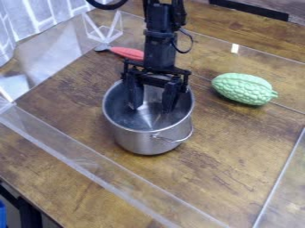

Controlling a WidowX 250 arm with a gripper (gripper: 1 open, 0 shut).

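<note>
A steel pot (145, 137) with a wire handle stands on the wooden table. My black gripper (152, 93) reaches down from above into the pot's top, its fingers inside the rim. Nothing is between them, and they are well apart.
A pale green bitter melon (244, 89) lies right of the pot. A red-handled utensil (124, 52) lies behind at the left. Clear barriers edge the wooden table (233, 165), which is bare at the front right.
</note>
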